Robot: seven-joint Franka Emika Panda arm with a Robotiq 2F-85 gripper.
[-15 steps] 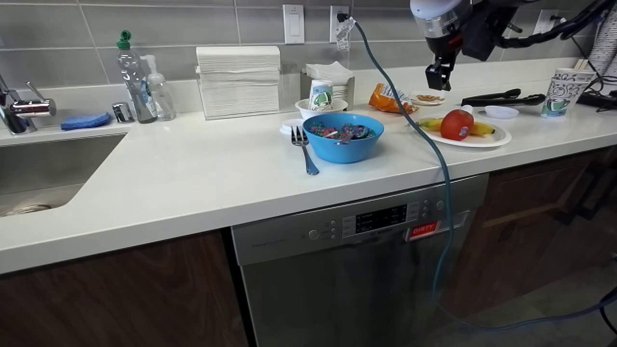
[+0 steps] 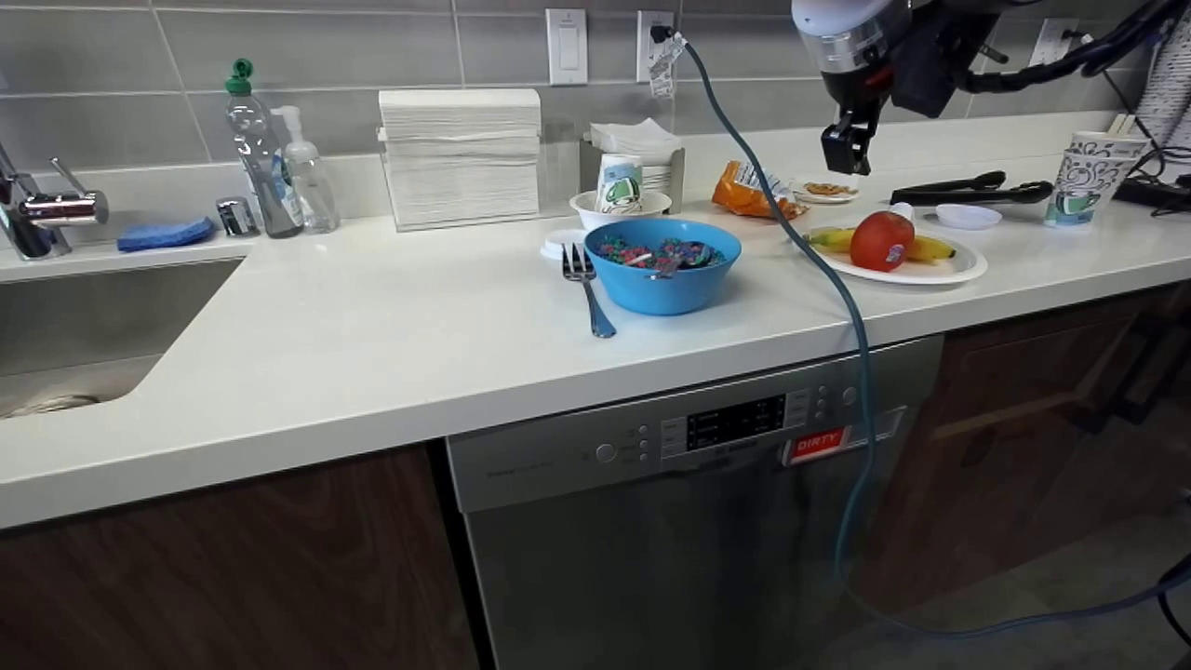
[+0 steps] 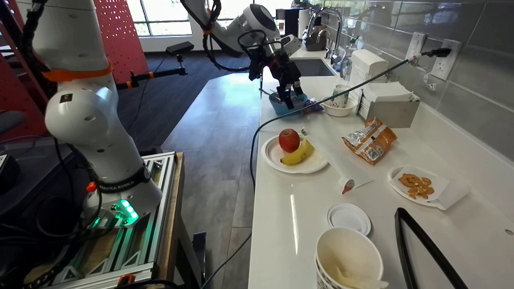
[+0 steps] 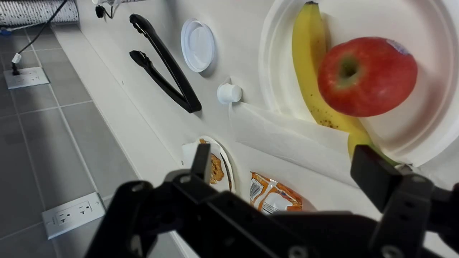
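My gripper stands open, its two dark fingers wide apart with nothing between them. In exterior view 1 the gripper (image 2: 849, 147) hangs in the air above the counter, touching nothing. A red apple (image 4: 365, 79) and a yellow banana (image 4: 307, 64) lie together on a white plate (image 4: 275, 25), up and to the right in the wrist view. The blue bowl (image 2: 661, 292), filled with colourful wrapped pieces, sits near the counter's front edge. Beside it lies a fork (image 2: 592, 296). An orange snack bag (image 4: 275, 193) shows low between the fingers in the wrist view.
Black tongs (image 4: 168, 64), a small white lid (image 4: 198, 45) and a small plate with cookies (image 3: 419, 185) lie on the counter. A power cable (image 2: 821, 262) hangs across from the wall outlet, past the fruit plate. Left of the bowl the counter is clear up to the sink (image 2: 89, 324).
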